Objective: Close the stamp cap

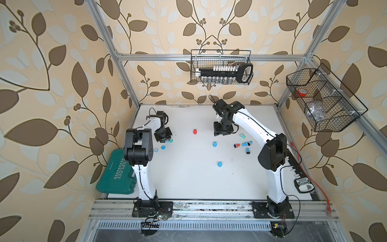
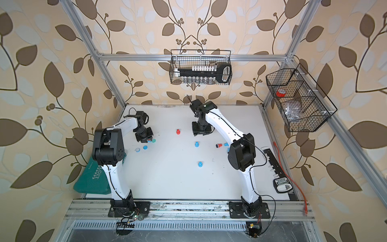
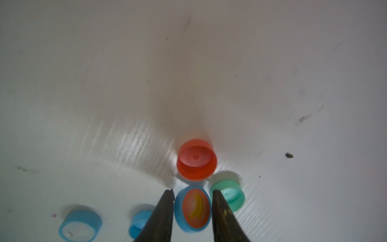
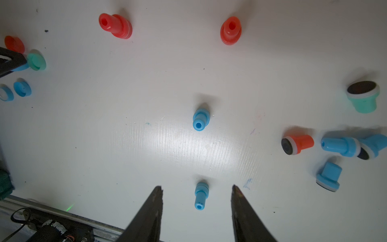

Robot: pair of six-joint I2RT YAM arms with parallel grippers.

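Observation:
In the left wrist view a blue cap (image 3: 193,208) with an orange centre and yellow mark sits between the fingertips of my left gripper. The fingers stand about a cap's width apart, and I cannot tell whether they grip it. Close by are a red cap (image 3: 196,160) and a green cap (image 3: 228,195); two blue caps, one pale inside (image 3: 80,226) and one darker (image 3: 140,223), lie to the left. My right gripper is open and empty, high over the table. Below it a blue stamp (image 4: 201,196) stands, with another blue stamp (image 4: 200,119) farther up.
Two red stamps, one left (image 4: 116,26) and one right (image 4: 231,30), stand at the top of the right wrist view. Several uncapped stamps lie at its right, among them an orange-red one (image 4: 302,142) and a green one (image 4: 364,102). A green case (image 1: 117,173) lies at the table's left.

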